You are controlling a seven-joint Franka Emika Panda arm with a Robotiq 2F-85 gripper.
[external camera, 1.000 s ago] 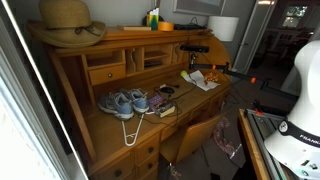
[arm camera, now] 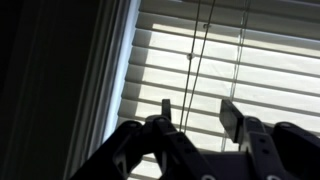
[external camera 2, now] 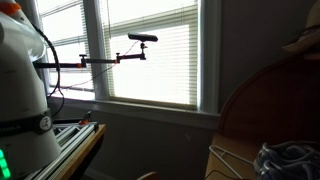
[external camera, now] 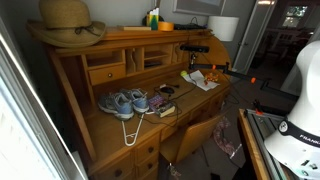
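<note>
In the wrist view, my gripper faces window blinds (arm camera: 170, 70). Its two dark fingers (arm camera: 158, 130) stand apart, with only slats and cords visible in the gap behind them. Neither exterior view takes in the gripper; just part of the white arm (external camera: 302, 130) shows at the right edge of the first. On the wooden desk (external camera: 112, 140) there are grey-blue shoes (external camera: 122, 103), a white hanger (external camera: 131, 130) and an orange item (external camera: 208, 87) on white paper towards the right.
A straw hat (external camera: 68, 24) rests on top of the desk at the left, and a white lampshade (external camera: 222, 27) rises behind its right end. A black camera (external camera 2: 143, 38) on a thin bar stands before the window. A chair (external camera: 192, 138) is against the desk front.
</note>
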